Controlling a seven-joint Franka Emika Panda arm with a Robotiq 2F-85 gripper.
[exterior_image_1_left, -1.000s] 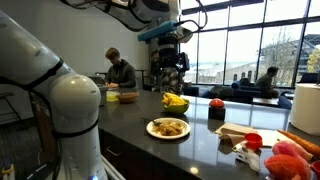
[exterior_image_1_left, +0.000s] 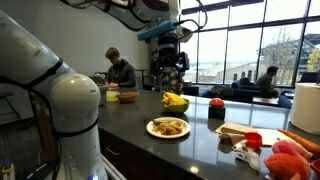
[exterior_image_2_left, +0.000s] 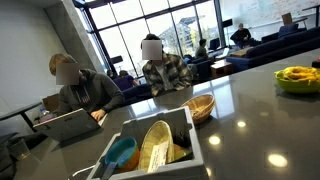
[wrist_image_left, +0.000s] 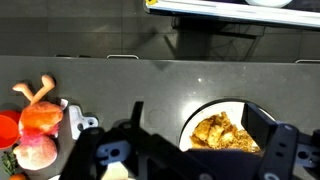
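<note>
My gripper hangs over the dark counter, its fingers wide apart with nothing visible between them. In exterior view 1 the gripper (exterior_image_1_left: 170, 82) is high above the counter, pointing down. A white plate (exterior_image_1_left: 151, 128) with brown-orange food (exterior_image_1_left: 172, 127) lies below it. The wrist view shows that food (wrist_image_left: 222, 132) on the plate toward the right finger, which hides part of it. Behind the plate stands a green bowl (exterior_image_1_left: 182, 107) heaped with something yellow (exterior_image_1_left: 172, 99).
An orange-pink plush toy (wrist_image_left: 38, 118) and red cup (wrist_image_left: 6, 126) lie at the wrist view's left. A grey bin (exterior_image_2_left: 196, 160) holds a basket. Baskets (exterior_image_2_left: 201, 107) and a black-and-red object (exterior_image_1_left: 216, 108) stand farther off. Open counter (wrist_image_left: 150, 85) lies beside the plate.
</note>
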